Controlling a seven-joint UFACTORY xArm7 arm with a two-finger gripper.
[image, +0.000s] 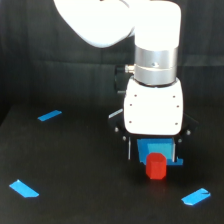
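A small red block (156, 167) with a faceted outline stands on the dark surface, right of the centre. Just behind it shows a blue patch (174, 162), partly covered by the red block and by my hand; whether it is flat or a block is hard to tell. My gripper (151, 152) points down over the blue patch, its thin fingers spread wide apart. The red block is narrower than the gap between them, and neither finger visibly touches it.
Blue strips lie flat on the dark surface at the back left (50, 115), the front left (24, 188) and the front right (196, 197). The left and front middle are clear. A dark curtain (60, 60) hangs behind.
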